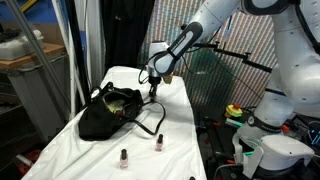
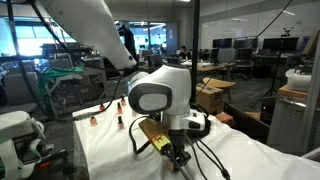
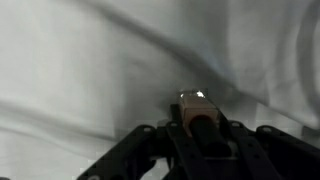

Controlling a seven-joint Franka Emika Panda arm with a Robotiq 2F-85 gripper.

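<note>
My gripper points down at the white tabletop and is shut on a small bottle. In the wrist view the bottle shows a pale, shiny end and an orange-brown part between the dark fingers. Exterior view 1 has the gripper at the far part of the table, beyond the black bag; the bottle is too small to make out there. Whether its end touches the table cannot be told. Two similar small bottles stand upright nearer the camera, one pinkish bottle and another bottle.
A black strap trails from the bag across the white table. Dark cloth hangs behind the far end. Open white surface lies around the nearer bottles.
</note>
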